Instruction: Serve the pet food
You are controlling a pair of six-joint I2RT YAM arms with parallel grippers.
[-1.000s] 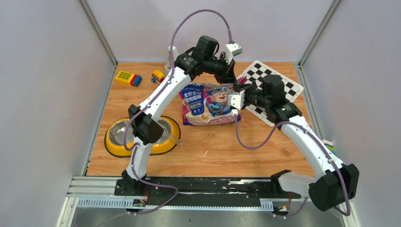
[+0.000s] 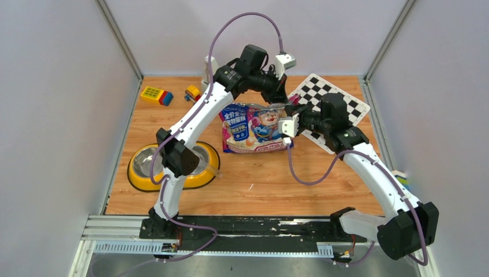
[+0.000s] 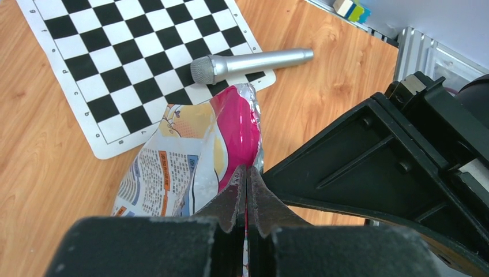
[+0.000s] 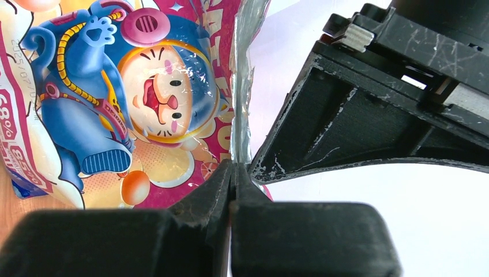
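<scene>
The pet food bag [image 2: 251, 131] stands in the middle of the table, its printed front facing the near side. Both grippers meet at its top edge. In the left wrist view, my left gripper is shut on the bag's thin pink-and-silver top edge [image 3: 241, 124]. My right gripper is shut at the silver foil rim [image 4: 243, 104], and no foil clearly shows between its fingertips. A yellow double bowl [image 2: 137, 180] with steel basins lies at the left front, partly hidden under the left arm. I cannot see inside the bag.
A checkerboard [image 2: 354, 107] lies at the back right with a silver microphone [image 3: 268, 61] across its corner. Toy blocks [image 2: 154, 95] and a small toy [image 2: 192, 92] are at the back left. The table's front right is clear.
The right gripper has shifted very slightly toward the front at the bag's top. The left arm, the bag and the bowl look the same.
</scene>
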